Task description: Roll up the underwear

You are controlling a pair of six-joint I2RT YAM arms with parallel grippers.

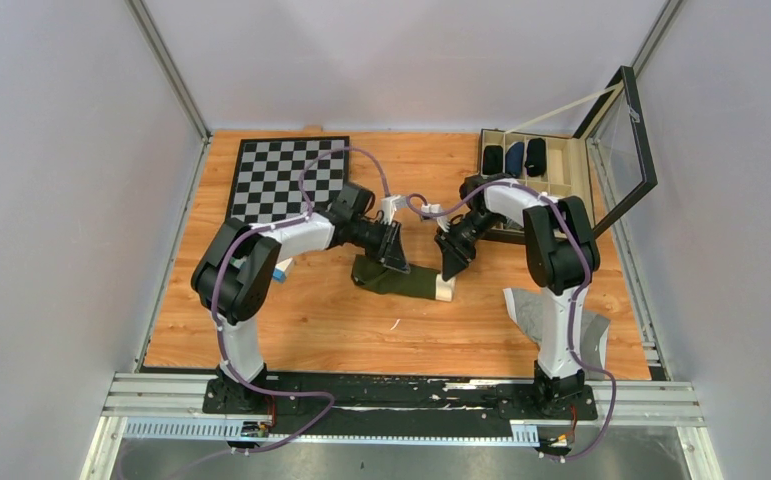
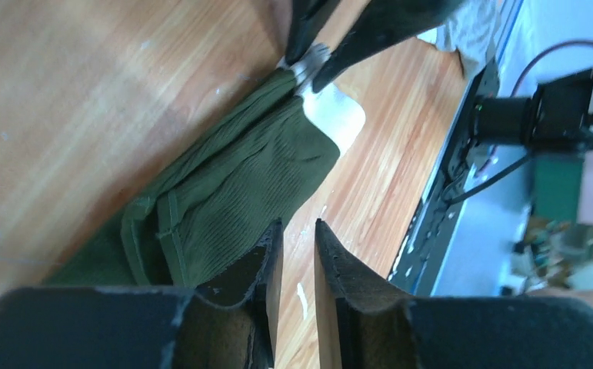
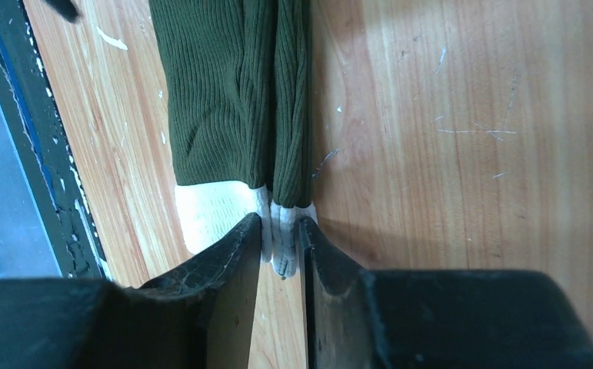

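Dark green underwear with a white band [image 1: 406, 285] lies lengthwise mid-table, folded along its length. My left gripper hangs over its middle, part open, with no cloth clearly between its fingers. At the white-band end, my right gripper is down at the folded, bunched edge, its fingertips on the band; whether it grips it I cannot tell. The left wrist view also shows the right fingers at that end.
A chessboard [image 1: 271, 180] lies back left. An open compartment box [image 1: 561, 160] with dark rolled items stands back right. A grey cloth [image 1: 591, 345] lies front right. The front middle is clear.
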